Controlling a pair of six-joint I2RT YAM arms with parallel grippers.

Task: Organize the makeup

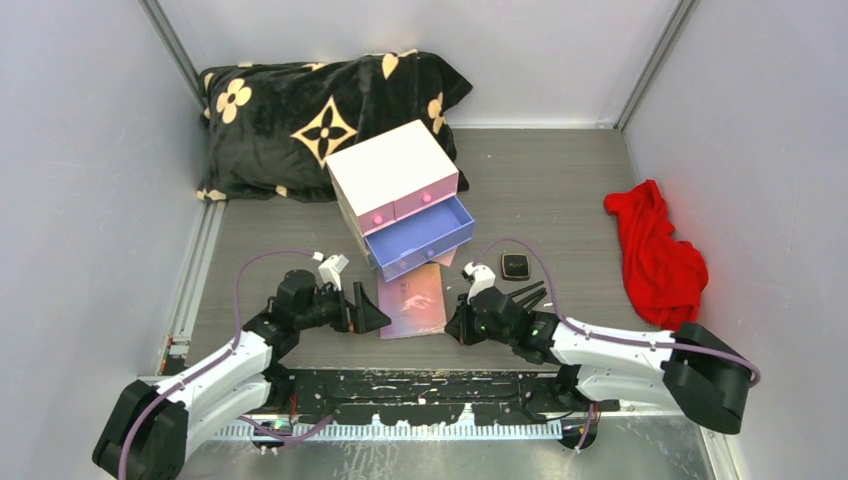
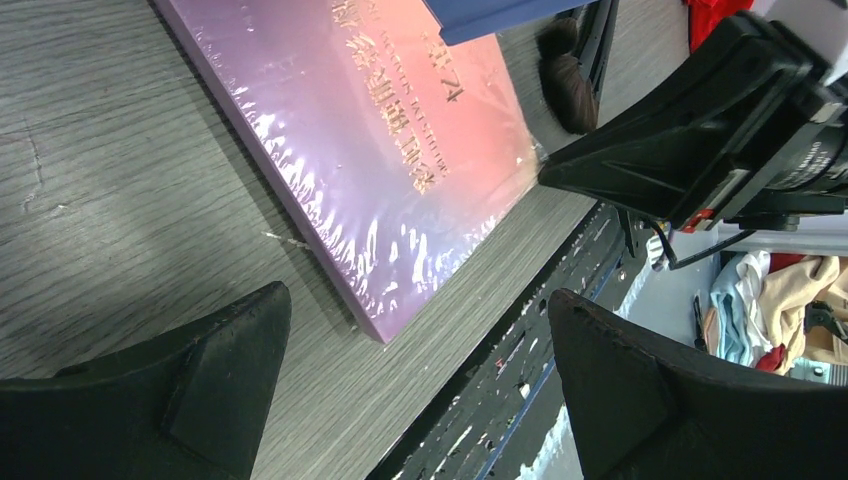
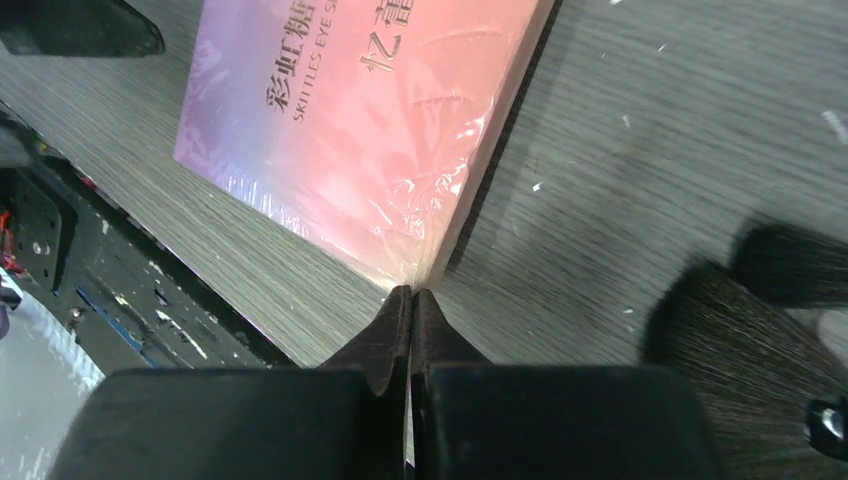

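A pink-purple eyeshadow palette (image 1: 410, 305) in clear wrap lies flat below the open blue drawer (image 1: 419, 240) of the white-and-pink storage box (image 1: 392, 170). My right gripper is shut on the palette's near corner, apparently on its wrap. My left gripper stands open beside the palette's left side, nothing between its fingers. Dark makeup brushes (image 3: 745, 370) lie right of the right gripper.
A small dark square compact (image 1: 515, 266) lies right of the box. A red cloth (image 1: 652, 255) is at the right, a patterned black pillow (image 1: 280, 130) at the back. The back right of the table is clear.
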